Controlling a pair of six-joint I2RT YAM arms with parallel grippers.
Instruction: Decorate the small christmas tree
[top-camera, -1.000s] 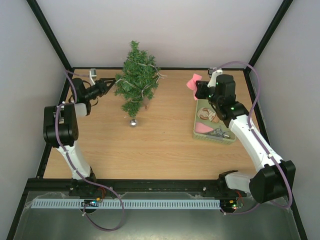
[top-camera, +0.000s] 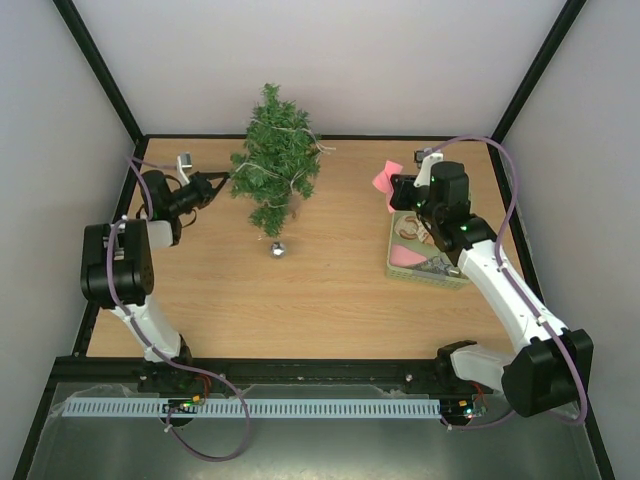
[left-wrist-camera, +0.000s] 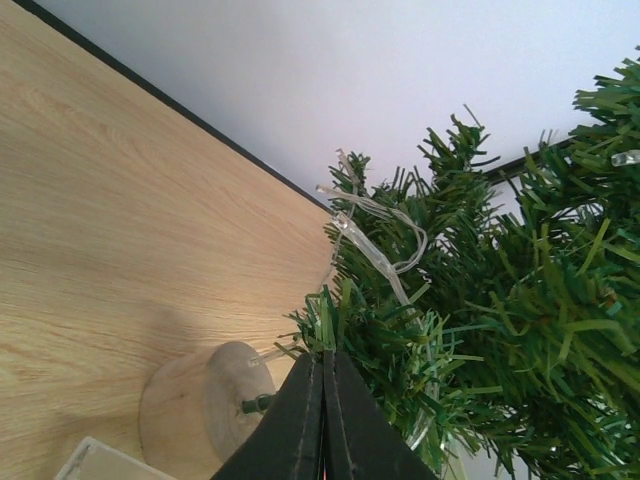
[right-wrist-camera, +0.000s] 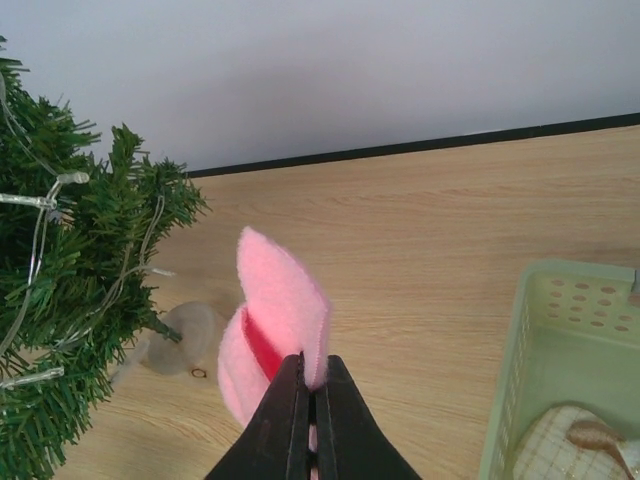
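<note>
The small green tree (top-camera: 270, 160) stands at the back centre, wound with clear light wire. A silver bauble (top-camera: 278, 249) lies at its front. My left gripper is shut beside the tree's left side, branches just beyond its tips; a branch tip is pinched between its fingers. My right gripper is shut on a pink felt piece (right-wrist-camera: 280, 300), held up to the right of the tree over the back of the basket.
The green basket (top-camera: 430, 281) on the right holds pink felt, round and star-shaped ornaments. The table (top-camera: 330, 310) is clear at front and middle. Walls border the back and sides.
My left gripper has moved slightly to the front and down. The silver bauble has shifted right and the tree a little. The right arm has lowered slightly.
</note>
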